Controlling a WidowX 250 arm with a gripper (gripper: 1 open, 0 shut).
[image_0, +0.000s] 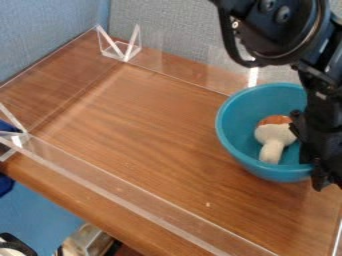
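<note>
A teal bowl (245, 117) stands at the right of the wooden table. Inside it is a toy mushroom (273, 140) with an orange-and-white cap and pale stem. My black gripper (313, 150) is at the bowl's right side, partly cropped by the frame edge; I cannot tell whether its fingers are open or shut, or whether they grip the rim.
The wooden table (120, 130) is clear left of the bowl. Clear plastic edges with white brackets (118, 43) border it. Blue and grey padded walls stand behind. Blue cloth and other items lie below the left edge.
</note>
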